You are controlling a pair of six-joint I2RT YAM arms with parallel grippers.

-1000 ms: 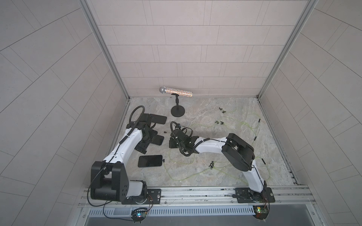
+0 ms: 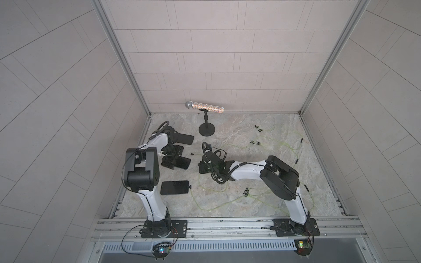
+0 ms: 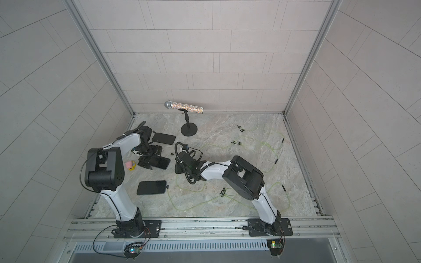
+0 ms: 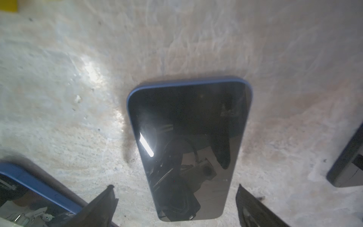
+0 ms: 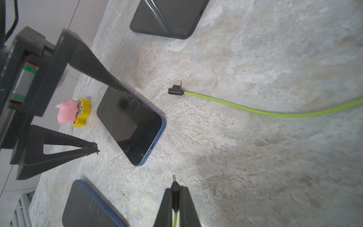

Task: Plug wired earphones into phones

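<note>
My left gripper is open, hanging over a blue-edged phone; in the right wrist view its fingers straddle that phone (image 5: 132,128). Just right of this, my right gripper is shut on a black plug (image 5: 175,187) with green cable, its metal tip sticking out. A second, right-angled plug (image 5: 176,90) on green cable lies on the table near the middle phone. Other phones lie at the front (image 2: 174,187) and back (image 2: 184,138); the front one has a plug at or beside its right end, connection unclear.
A microphone on a stand (image 2: 207,128) stands at the back. A pink and yellow toy (image 5: 67,111) lies left of the middle phone. Several earphones with green cables (image 2: 255,143) are spread over the right side of the table.
My left arm has swung inward and its gripper has shifted over the middle phone. My right gripper has moved slightly to the right.
</note>
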